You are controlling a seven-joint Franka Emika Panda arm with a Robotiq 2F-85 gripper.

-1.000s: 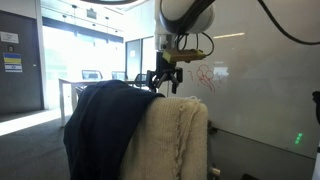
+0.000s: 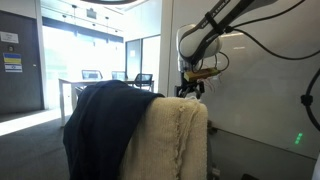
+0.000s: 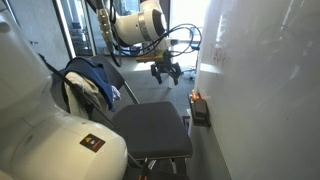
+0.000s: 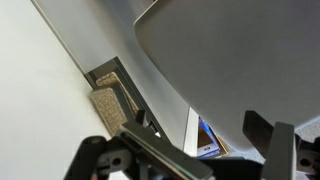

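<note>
My gripper [image 3: 167, 77] hangs open above a dark chair seat [image 3: 150, 128], with nothing between its fingers. From the wrist, the grey seat [image 4: 235, 60] fills much of the view below, and the two black fingers stand wide apart. Over the chair back lie a dark navy cloth [image 2: 108, 125] and a cream fleece-like cloth [image 2: 165, 140], side by side. In exterior view 1 the gripper [image 2: 190, 88] is just beyond the top of the cream cloth, its fingertips partly hidden.
A whiteboard wall [image 3: 260, 90] rises close along the right side. On the floor beyond the seat sits an orange-brown object [image 3: 200, 107]. A white table [image 2: 75, 83] and chairs stand farther back. Air above the seat is clear.
Over the last second my gripper has moved to the right in exterior view 1 and slightly lower. The cloths on the chair back have not moved.
</note>
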